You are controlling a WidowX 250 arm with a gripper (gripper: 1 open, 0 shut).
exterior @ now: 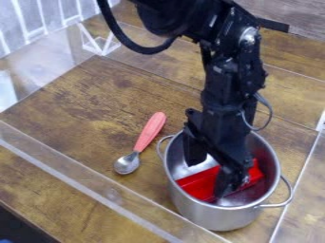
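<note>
My black gripper [210, 166] reaches down into a steel pot [219, 214] at the right of the camera view, its fingers apart, open, over a red block [200, 185] lying in the pot. Part of the block is hidden behind the fingers. To the left of the pot, a spoon with a pink handle [150, 130] lies on the wooden surface.
The wooden surface [76, 114] is clear to the left of the spoon. A clear strip runs along the front left, and a white rack [32, 19] stands at the back left corner. The arm fills the upper middle.
</note>
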